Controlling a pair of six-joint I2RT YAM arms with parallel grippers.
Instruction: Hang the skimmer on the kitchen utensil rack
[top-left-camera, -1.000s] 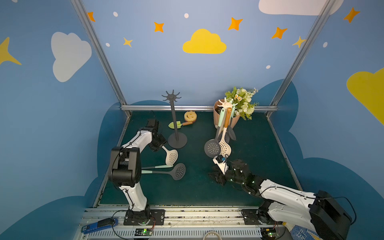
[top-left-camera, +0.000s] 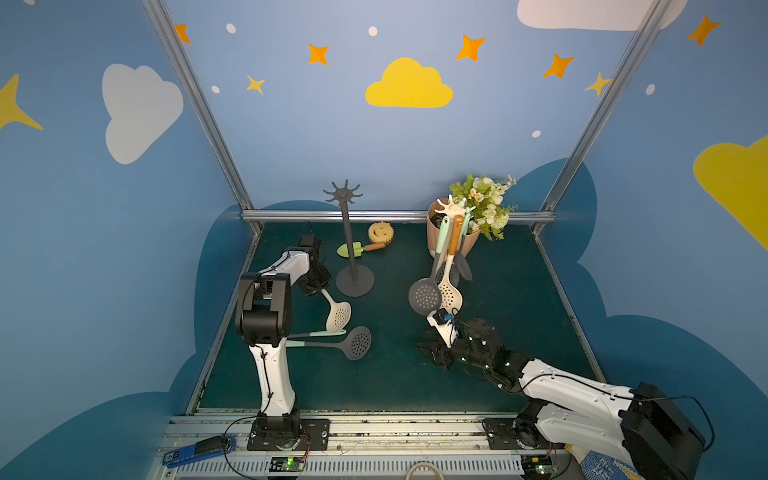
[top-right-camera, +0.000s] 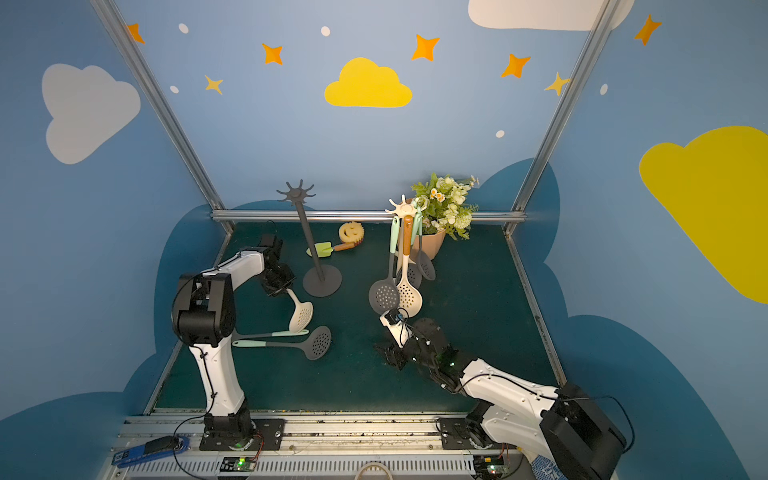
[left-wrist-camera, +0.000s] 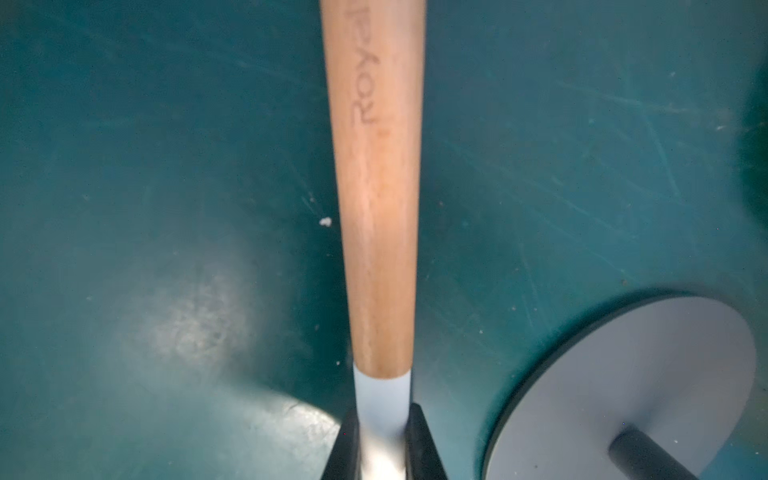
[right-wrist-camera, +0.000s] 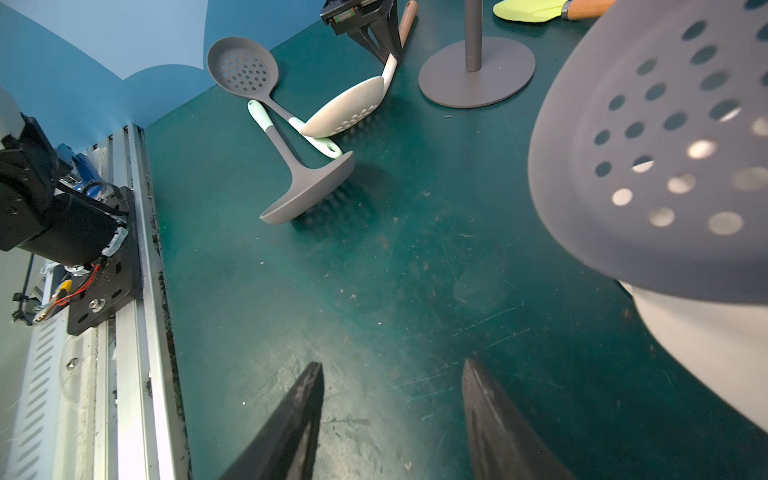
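A white slotted skimmer (top-left-camera: 337, 317) lies at the left of the green table. My left gripper is at its shaft just below the wooden handle (left-wrist-camera: 376, 200), fingers on either side and closely around it; whether they grip is unclear. The grey rack (top-left-camera: 347, 240) with an empty hook crown stands just right of that gripper. A white rack (top-left-camera: 449, 206) at the right holds several hanging utensils. My right gripper is open with nothing between its fingers, low in front of that rack, beside the hanging grey skimmer (right-wrist-camera: 656, 136).
Two grey utensils with mint handles (top-left-camera: 354, 342) lie in front of the white skimmer. A small trowel (top-left-camera: 349, 249), a round yellow item (top-left-camera: 381, 232) and a flower pot (top-left-camera: 472, 236) are at the back. The front middle is clear.
My left arm has shifted, its elbow rising and moving right, with the gripper staying around the white skimmer's shaft. The skimmer's head has shifted slightly. The right arm is still.
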